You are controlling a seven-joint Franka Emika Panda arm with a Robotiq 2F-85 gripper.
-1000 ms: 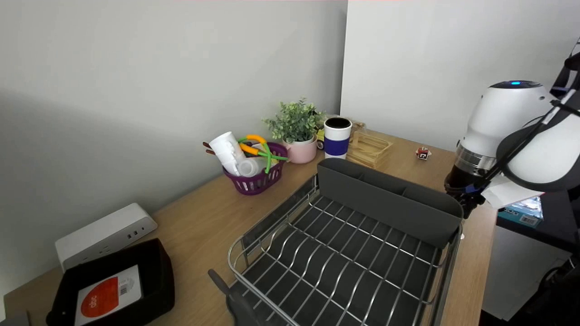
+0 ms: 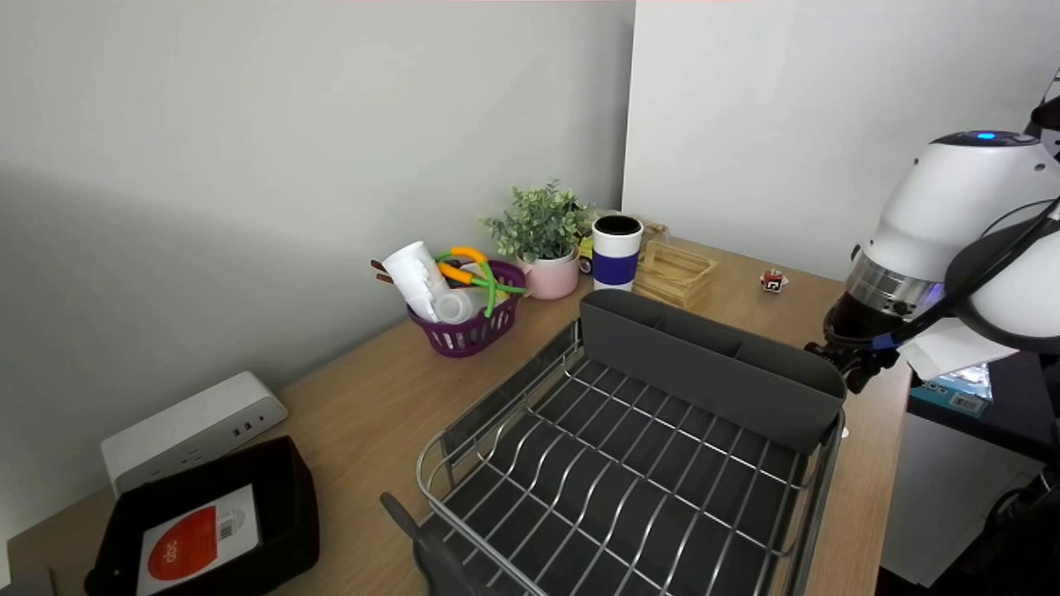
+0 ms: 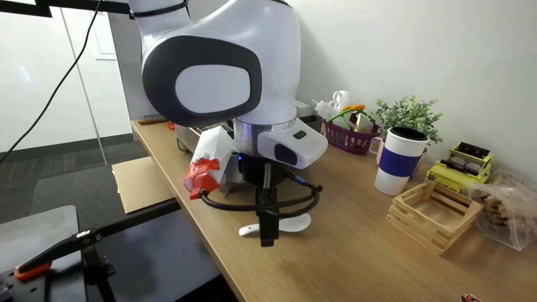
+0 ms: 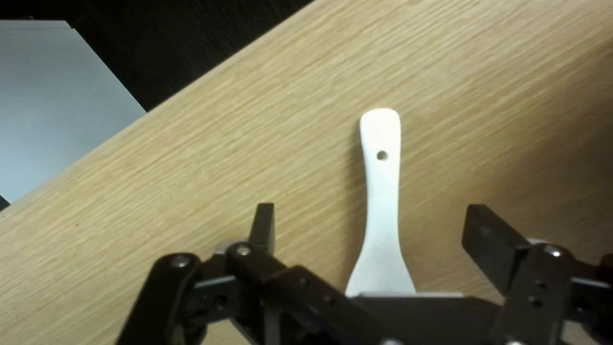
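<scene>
A white spoon (image 4: 382, 195) lies on the wooden table, its holed handle pointing away from my gripper in the wrist view. The two black fingers (image 4: 485, 244) stand wide apart, one on each side of the handle, and neither touches it. The gripper's own body hides the bowl end there. From the second exterior view, the spoon (image 3: 294, 223) shows on the table behind my lowered gripper (image 3: 268, 241), its middle hidden by a finger. In the first exterior view the gripper (image 2: 855, 372) is partly behind the dish rack's grey holder.
The dish rack (image 2: 636, 467) fills the near table in the first exterior view. A white and purple cup (image 3: 400, 161), a wooden crate (image 3: 435, 214) and a purple basket (image 3: 350, 138) stand toward the wall. The table edge (image 4: 230, 60) runs close to the spoon's handle end.
The arm has shifted a little to the right and its upper part sits slightly higher in the first exterior view. The table objects look unmoved.
</scene>
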